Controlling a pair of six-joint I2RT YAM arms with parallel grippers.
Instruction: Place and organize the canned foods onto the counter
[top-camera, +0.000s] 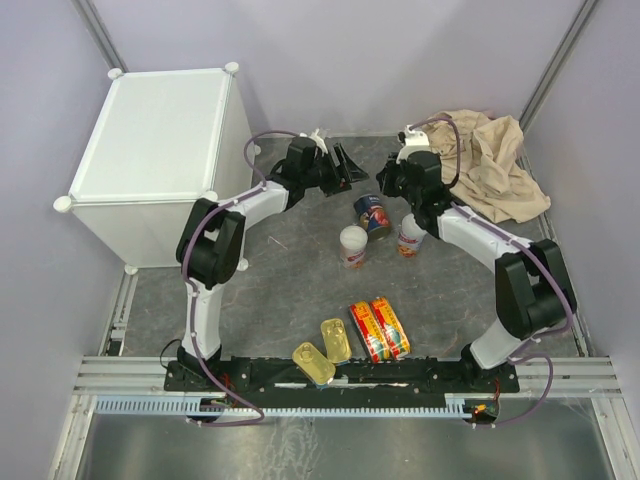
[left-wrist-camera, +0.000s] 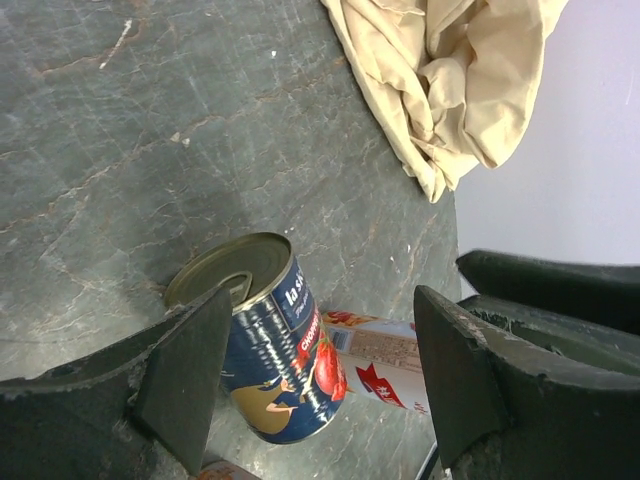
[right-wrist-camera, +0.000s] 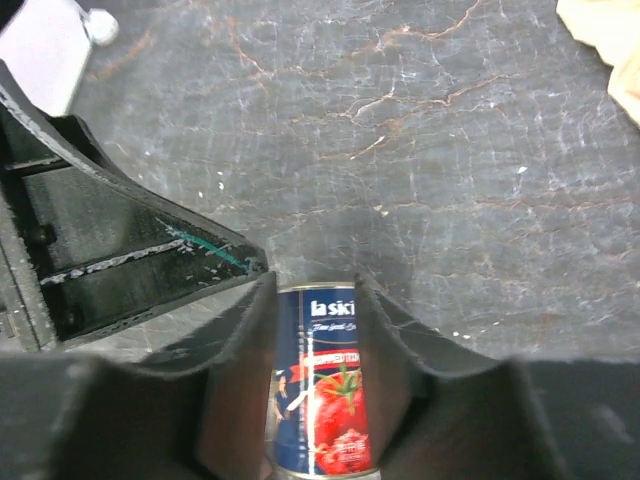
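Note:
A blue can with a tomato label (top-camera: 372, 215) is on the grey counter. Its printed side faces the top camera, so it appears to lie on its side or tilt steeply; the left wrist view shows the pull-tab lid of the same can (left-wrist-camera: 270, 345). My right gripper (top-camera: 382, 180) is just behind it, apart from it, with the can (right-wrist-camera: 325, 380) visible through the gap between its parted fingers. To the left, my left gripper (top-camera: 352, 172) hangs open and empty. Two white-lidded cans stand near, one in front (top-camera: 353, 245) and one to the right (top-camera: 409, 236).
Two orange-red cans (top-camera: 380, 328) lie side by side near the front, with two yellow tins (top-camera: 325, 355) left of them. A white box (top-camera: 160, 140) fills the left side, and a beige cloth (top-camera: 490, 160) is bunched at the back right. The front right counter is clear.

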